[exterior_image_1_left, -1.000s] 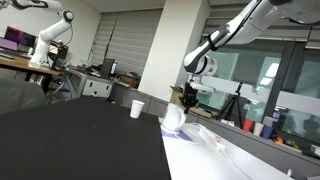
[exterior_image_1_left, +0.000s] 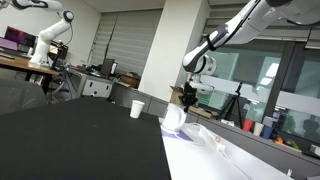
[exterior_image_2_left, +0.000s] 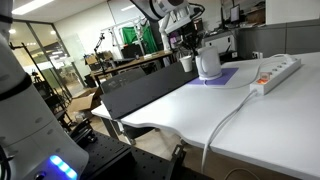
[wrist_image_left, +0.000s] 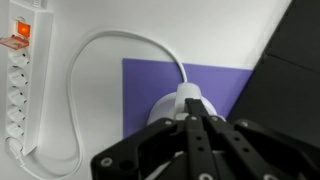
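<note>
A white kettle-like appliance (exterior_image_2_left: 209, 62) stands upright on a purple mat (wrist_image_left: 147, 86), its white cable trailing off. My gripper is shut directly over the white top of this appliance, and no object shows between its fingers. The fingertips overlap a pale raised part of it in the wrist view, so whether they touch cannot be told. From the first exterior side, the gripper (exterior_image_1_left: 184, 105) appears low at the rim of the white appliance (exterior_image_1_left: 174, 116). The black gripper body hides much of the appliance from above.
A white cup (exterior_image_1_left: 137, 109) stands apart from the appliance, on the dark surface (exterior_image_1_left: 90, 140). The white power strip (wrist_image_left: 28, 80) with an orange switch lies across the white table (exterior_image_2_left: 210, 115), joined to looping cable. Bare table lies in front of the mat.
The appliance, cup and mat stay in place.
</note>
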